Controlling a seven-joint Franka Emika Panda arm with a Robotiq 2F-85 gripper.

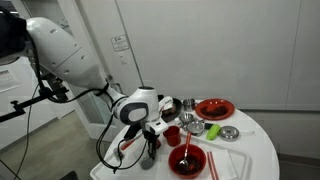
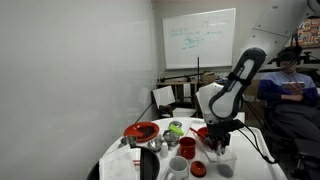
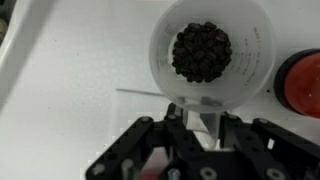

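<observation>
In the wrist view a pale translucent cup [image 3: 161, 55] with dark coffee beans [image 3: 201, 52] at its bottom fills the upper middle. My gripper is at the cup's near rim, with a gap between its two fingertips. Whether the pads touch the rim cannot be made out. Exterior view 2 has the same clear cup [image 2: 227, 165] standing upright on the table, just under the gripper [image 2: 220, 149]. From the other side, the gripper [image 1: 153, 145] points down at the table's near left part, and the cup is hard to pick out there.
A red-rimmed round item [image 3: 300, 83] sits close to the cup's right. Around the gripper are a red bowl [image 1: 187, 160], a red mug [image 1: 172, 135] and metal pots [image 1: 195, 127]. A red plate [image 1: 215, 108] lies at the back; the table's right edge is mostly clear.
</observation>
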